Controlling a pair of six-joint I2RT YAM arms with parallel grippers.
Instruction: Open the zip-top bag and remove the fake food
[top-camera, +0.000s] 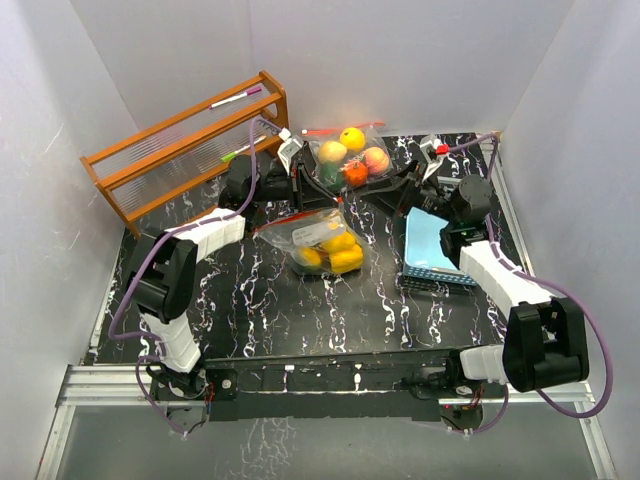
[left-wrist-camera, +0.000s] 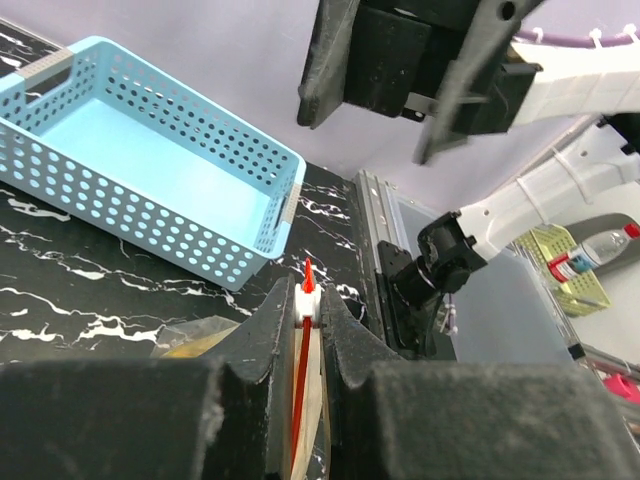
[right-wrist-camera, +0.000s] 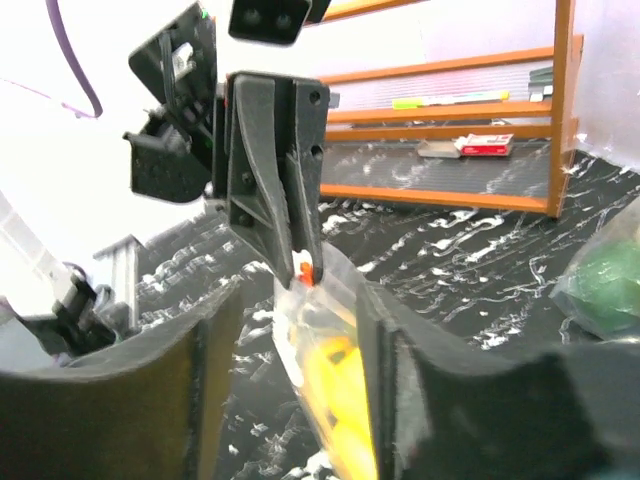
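Note:
A clear zip top bag (top-camera: 315, 240) with yellow fake food lies mid-table, its red seal upright at one end. My left gripper is shut on the bag's top by the red zipper, as the right wrist view (right-wrist-camera: 305, 270) also shows. My right gripper (top-camera: 380, 195) stands open, apart from the left one, to its right; in the left wrist view it hangs above with nothing visible between its fingers. A second bag (top-camera: 350, 155) with round fruit and something green lies behind.
A blue basket (top-camera: 430, 250) stands on the right, partly under the right arm. A wooden rack (top-camera: 180, 140) stands at back left. The front of the marble table is clear.

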